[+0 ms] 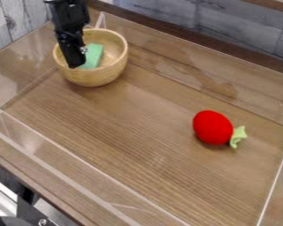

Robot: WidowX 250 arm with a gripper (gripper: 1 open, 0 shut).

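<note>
A round wooden bowl (103,71) sits at the upper left of the table, with a pale green object (92,56) inside it. The dark gripper (73,56) reaches in from the top over the bowl's left side, left of the green object. Whether anything is between its fingers is hard to see; it looks narrow. A red toy fruit or vegetable (212,127) with a light green top lies at the right.
The wooden table (132,159) is clear in the middle and lower part. Its left edge shows at the lower left.
</note>
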